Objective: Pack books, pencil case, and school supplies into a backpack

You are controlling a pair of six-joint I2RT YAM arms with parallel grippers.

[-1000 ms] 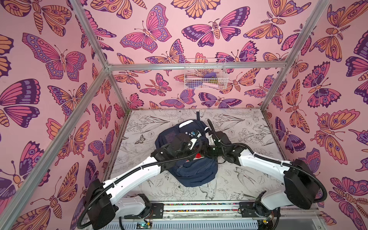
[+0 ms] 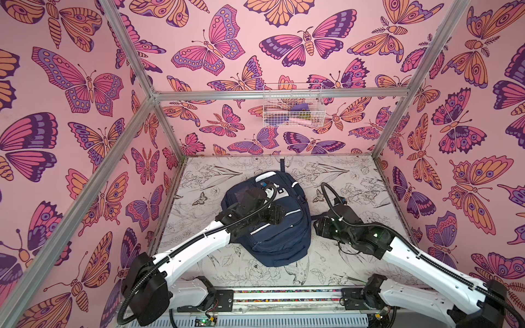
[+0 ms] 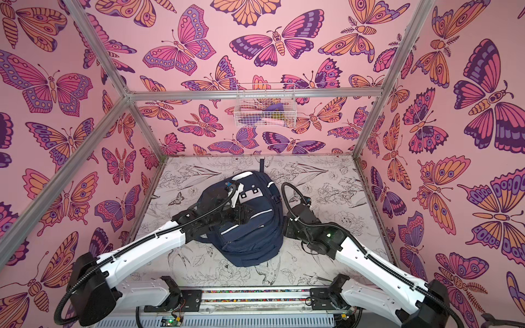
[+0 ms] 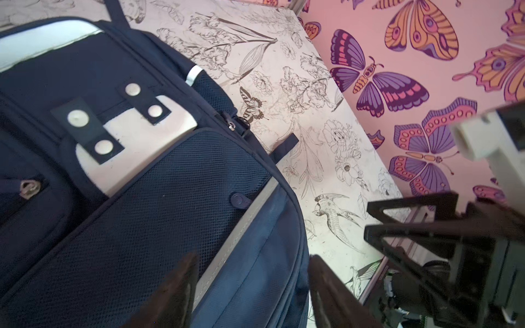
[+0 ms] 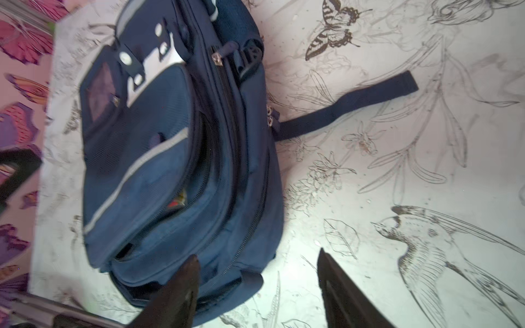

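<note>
A navy backpack (image 2: pixel 279 240) lies flat in the middle of the table, its top toward the back wall. Its front pocket (image 5: pixel 153 147) gapes along the zipper, and a small red and yellow item (image 5: pixel 178 200) shows inside. Above the pack hangs my left gripper, its fingers apart and nothing between them. My right gripper is open and empty, just off the backpack's right side, over the tabletop. What else the backpack holds is hidden.
A white wire basket (image 2: pixel 294 117) on the back wall holds purple and other items. A loose navy strap (image 5: pixel 350 104) reaches right from the pack. The table (image 2: pixel 361 180) is bare on both sides of the backpack.
My right arm has drawn back rightward off the backpack. The left gripper has shifted slightly, and the front pocket flap now mostly covers the red and yellow item that showed in the top left view.
</note>
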